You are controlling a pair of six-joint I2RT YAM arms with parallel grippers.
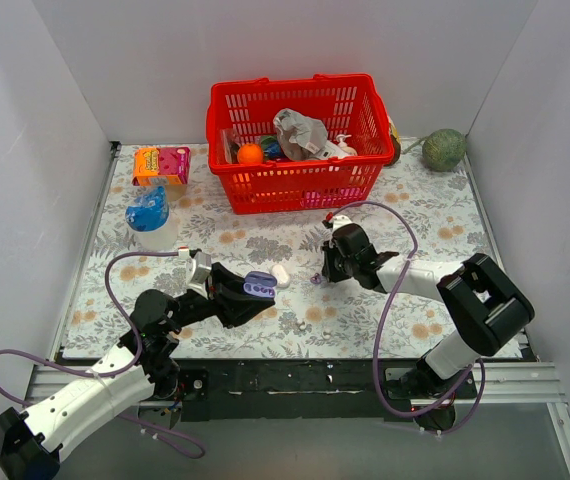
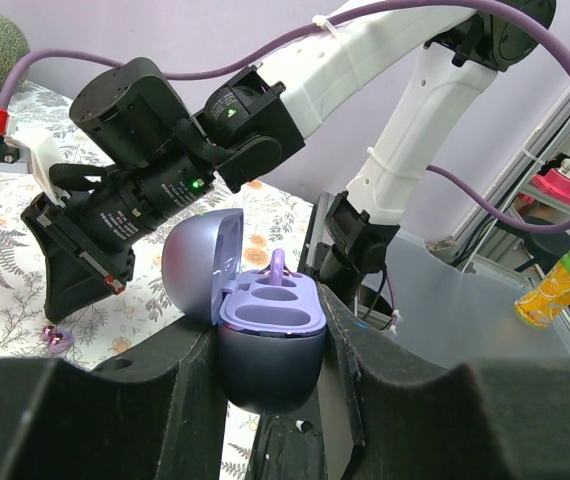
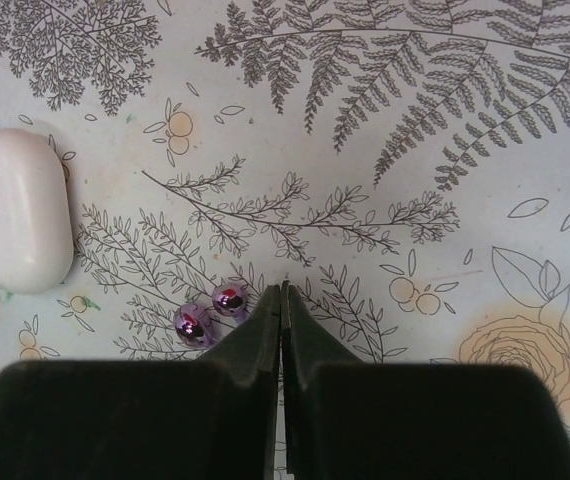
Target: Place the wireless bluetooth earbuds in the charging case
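Observation:
The open purple charging case (image 2: 271,345) is clamped between the fingers of my left gripper (image 1: 255,300), raised over the near part of the table. Its lid (image 2: 202,262) stands up, and the slotted tray faces upward with a small purple piece (image 2: 277,266) rising from it. On the patterned cloth lies a glossy purple earbud (image 3: 194,325), showing two shiny rounded parts. Just right of it in the right wrist view are the fingertips of my right gripper, shut together with nothing visible between them. Whether they touch the earbud I cannot tell.
Between case and earbud, a white rounded object (image 3: 20,210) rests on the cloth. Behind stands a red basket (image 1: 300,185) full of goods. A blue-topped container (image 1: 148,215) and a snack box (image 1: 161,165) occupy the left, a green melon-like object (image 1: 444,150) the back right.

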